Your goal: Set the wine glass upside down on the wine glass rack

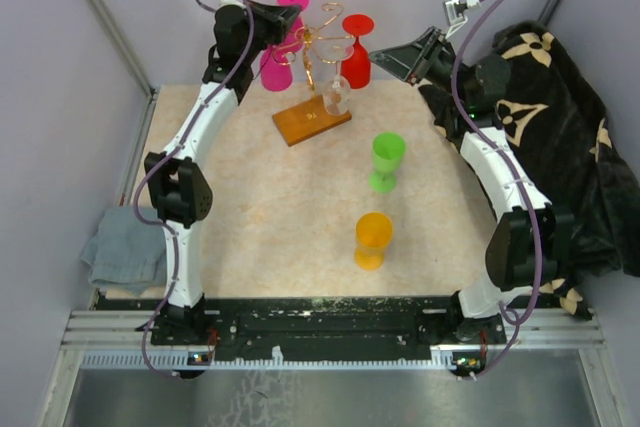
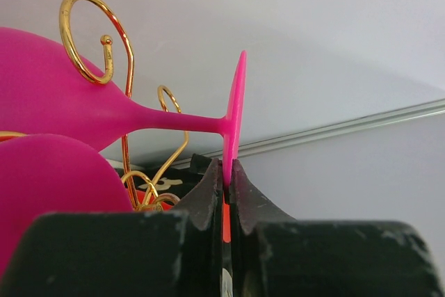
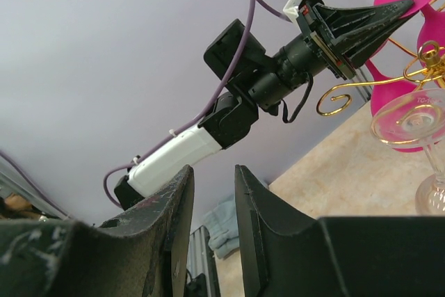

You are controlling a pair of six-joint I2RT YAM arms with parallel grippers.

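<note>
My left gripper (image 1: 295, 11) is shut on the base of a pink wine glass (image 2: 232, 120), held at the gold rack (image 1: 308, 35), its stem lying sideways by a gold hook in the left wrist view. Another pink glass (image 2: 55, 199) is beside it. A clear glass (image 1: 336, 95) and a red glass (image 1: 357, 65) hang upside down on the rack, which has a wooden base (image 1: 310, 125). My right gripper (image 1: 378, 61) stands open to the right of the red glass, nothing between its fingers.
A green glass (image 1: 388, 155) and an orange glass (image 1: 373, 237) stand upright on the table (image 1: 260, 197). A black patterned cloth (image 1: 580, 177) covers the right side, and a blue-grey cloth (image 1: 123, 250) lies at the left. The table's middle left is clear.
</note>
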